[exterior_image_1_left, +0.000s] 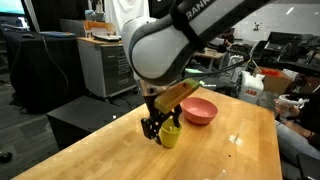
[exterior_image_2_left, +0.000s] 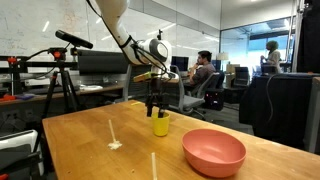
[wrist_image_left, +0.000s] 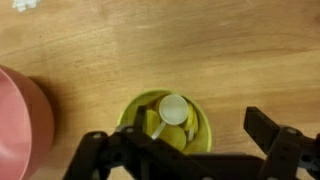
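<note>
A yellow cup (exterior_image_1_left: 172, 138) stands upright on the wooden table. From above, in the wrist view, the cup (wrist_image_left: 204, 132) holds a white round-ended piece (wrist_image_left: 173, 109) and several yellow pieces. My gripper (exterior_image_1_left: 160, 128) is low at the cup, with its fingers open. In the wrist view one of the fingers (wrist_image_left: 262, 130) is well to the right of the cup, while the other overlaps its left side. Exterior view 2 has the cup (exterior_image_2_left: 160, 126) just below the gripper, which partly covers its top. I cannot tell whether the fingers touch the cup.
A pink bowl (exterior_image_2_left: 213, 150) sits near the cup, at the left edge in the wrist view. Thin white pieces, one upper-left (exterior_image_2_left: 113, 136) and one nearer the front (exterior_image_2_left: 154, 166), lie on the table. The wood on the cup's other side is largely clear.
</note>
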